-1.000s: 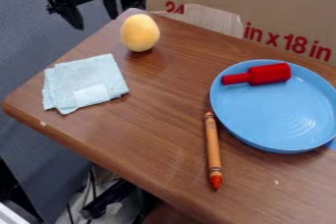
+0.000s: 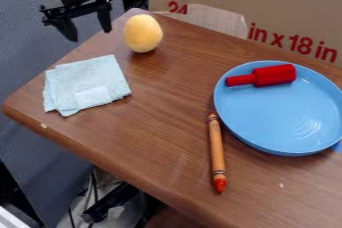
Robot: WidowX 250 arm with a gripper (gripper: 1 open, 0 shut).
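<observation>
My black gripper [image 2: 87, 24] hangs at the upper left, beyond the table's edge and above the floor, left of a round pale yellow object [image 2: 143, 33]. It is open, with nothing visible between its fingers. A folded light blue cloth [image 2: 86, 85] lies on the wooden table below the gripper. On the right, a blue plate [image 2: 278, 126] holds a red object with a narrow handle [image 2: 271, 75]. An orange crayon [image 2: 217, 154] with a red tip lies just left of the plate.
A cardboard box [image 2: 254, 12] stands along the back of the table [image 2: 147, 162]. Bare wood fills the middle and lower left of the tabletop.
My gripper has moved slightly downward over the last second. The objects on the table have not moved.
</observation>
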